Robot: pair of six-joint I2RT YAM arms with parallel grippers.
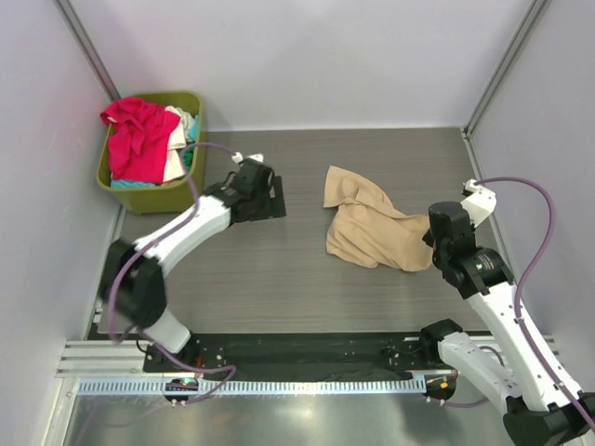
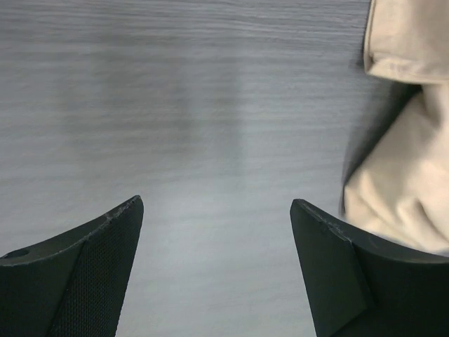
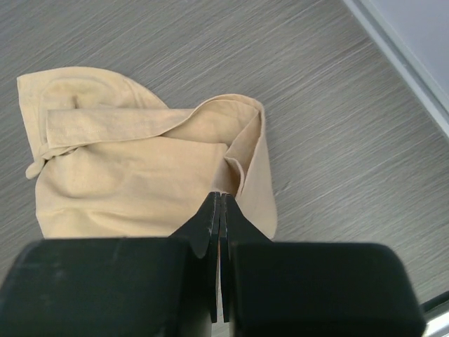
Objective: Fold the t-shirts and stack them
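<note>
A tan t-shirt (image 1: pixel 372 228) lies loosely crumpled and partly folded over on the grey table, right of centre; the right wrist view shows its flaps (image 3: pixel 119 182). My right gripper (image 1: pixel 429 236) is shut, raised well above the shirt's right end. My left gripper (image 1: pixel 271 193), blurred with motion in the top view, is open above bare table left of the shirt, its fingertips (image 2: pixel 123 225) apart with nothing between them.
A green basket (image 1: pixel 191 102) of red, cream, teal and green clothes (image 1: pixel 139 139) stands at the back left. Bare table (image 1: pixel 279 288) surrounds the shirt; walls border the back and both sides.
</note>
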